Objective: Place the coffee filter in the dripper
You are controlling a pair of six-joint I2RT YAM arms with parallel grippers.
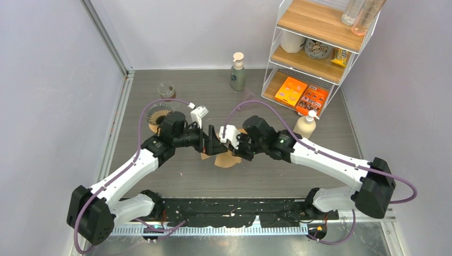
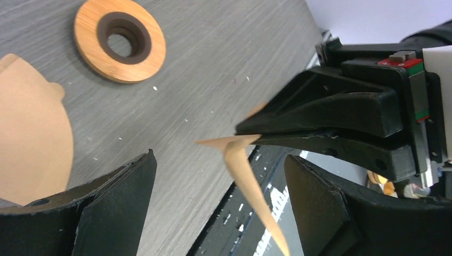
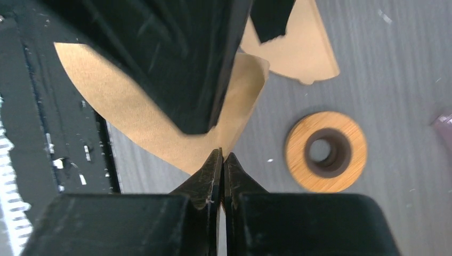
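My right gripper is shut on a tan paper coffee filter (image 3: pixel 160 128), held raised at the table's centre. In the left wrist view this filter (image 2: pixel 245 181) hangs from the right fingers, between the open fingers of my left gripper. A second filter (image 2: pixel 29 133) lies flat on the table. A wooden ring (image 2: pixel 90 32) with a dark hollow centre also lies there. The ribbed dripper (image 1: pixel 159 111) stands at left in the top view, partly behind my left arm.
A glass (image 1: pixel 166 89), a green pump bottle (image 1: pixel 237 77), a pink cone-like object (image 3: pixel 445 128) and a cream bottle (image 1: pixel 304 126) stand around. A shelf (image 1: pixel 304 64) fills the back right. The front centre table (image 1: pixel 197 181) is clear.
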